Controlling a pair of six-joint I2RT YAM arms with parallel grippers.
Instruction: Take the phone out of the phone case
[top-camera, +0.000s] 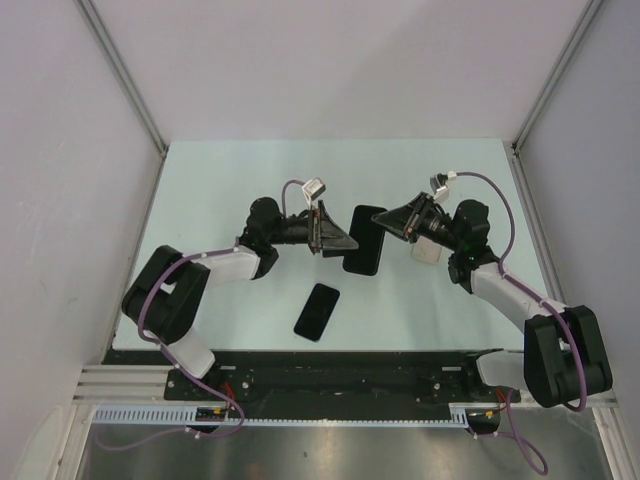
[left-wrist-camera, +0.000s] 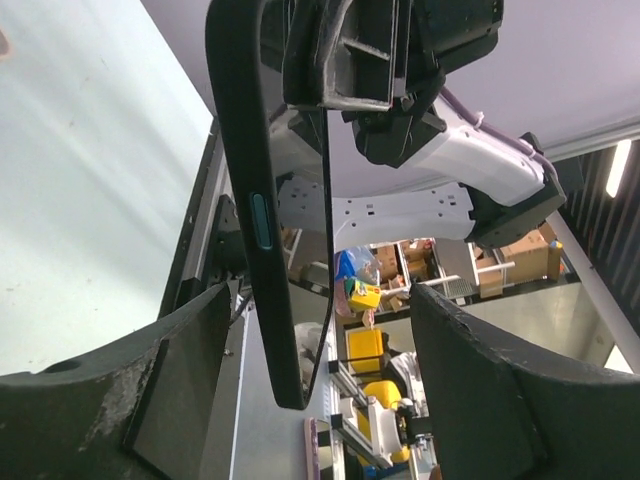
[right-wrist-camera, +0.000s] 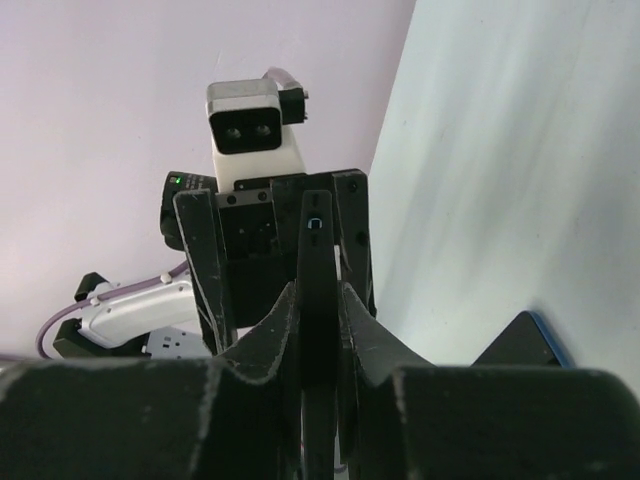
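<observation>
A dark flat phone, in what looks like a black case, is held off the table near the middle. My right gripper is shut on its upper right edge. In the right wrist view the phone shows edge-on between the fingers. Its black side wall has a small greenish slot in the left wrist view; its face looks glossy. My left gripper stands open at the phone's left edge, its fingers on either side of the lower end in its wrist view. Whether they touch it, I cannot tell.
A second dark, phone-shaped slab lies flat on the white table, below the left gripper in the top view. A small pale item lies under the right gripper. The back of the table is clear.
</observation>
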